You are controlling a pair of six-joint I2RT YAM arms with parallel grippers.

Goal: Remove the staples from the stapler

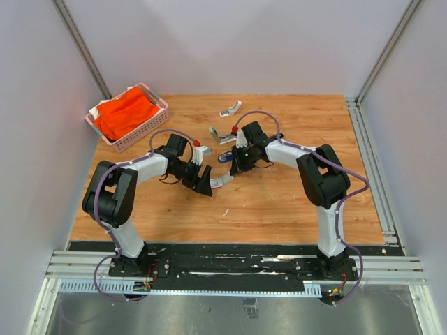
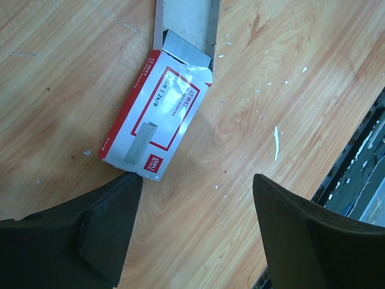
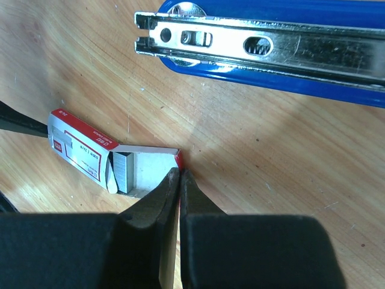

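Note:
A red and white staple box (image 2: pixel 165 108) lies on the table, its inner tray (image 3: pixel 153 171) partly drawn out with a staple strip in it; a small strip lies on the lid. My left gripper is open at the box's outer end. My right gripper is shut at the far end of the inner tray; whether any thin cardboard sits between its tips is hard to tell. The blue stapler (image 3: pixel 289 81) lies above the box in the right wrist view, its metal rail showing.
A pink basket with orange cloth (image 1: pixel 127 118) stands at the back left. Pale items (image 1: pixel 230 109) lie at the back middle. The front of the table (image 1: pixel 258 216) is mostly clear.

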